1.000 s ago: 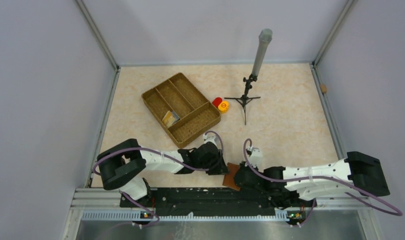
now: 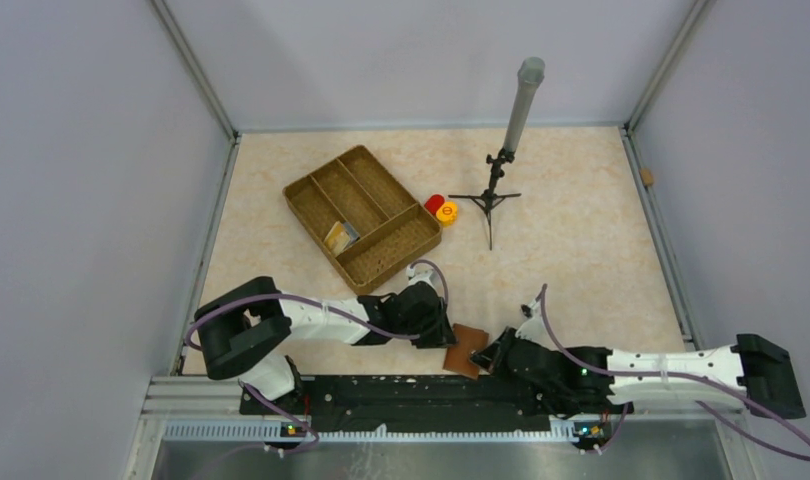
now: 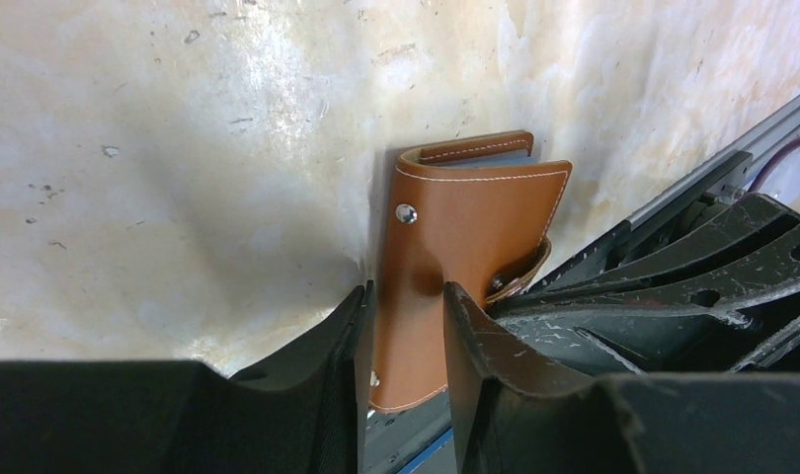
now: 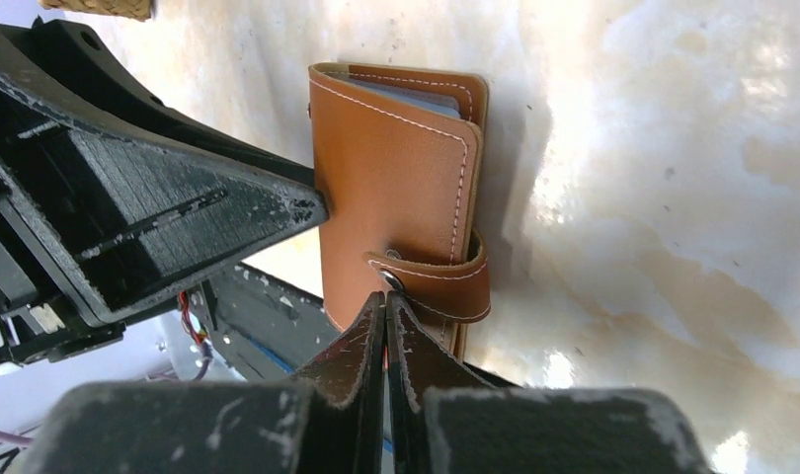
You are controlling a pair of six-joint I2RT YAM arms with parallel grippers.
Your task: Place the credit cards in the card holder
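Observation:
The brown leather card holder (image 3: 455, 222) lies at the table's front edge, also visible in the top view (image 2: 464, 352). Its strap (image 4: 445, 286) wraps over the long edge, and a pale card-like insert (image 4: 411, 97) shows inside. My left gripper is open at the spine side, its fingers apart over the holder; contact is unclear. At the strap's end is my right gripper, shut with nothing visible between its fingers. Credit cards (image 2: 340, 237) lean in one compartment of the woven tray (image 2: 389, 214).
Red and yellow round objects (image 2: 447, 212) stand against the tray's right side. A tripod with a grey pole (image 2: 493, 180) stands behind. Free table lies to the right of it. The dark front edge (image 2: 401, 400) runs close to the holder.
The right arm has swung rightward and its wrist has turned, uncovering more of the holder in the top view. The left arm has barely moved. The tray and cards are unchanged.

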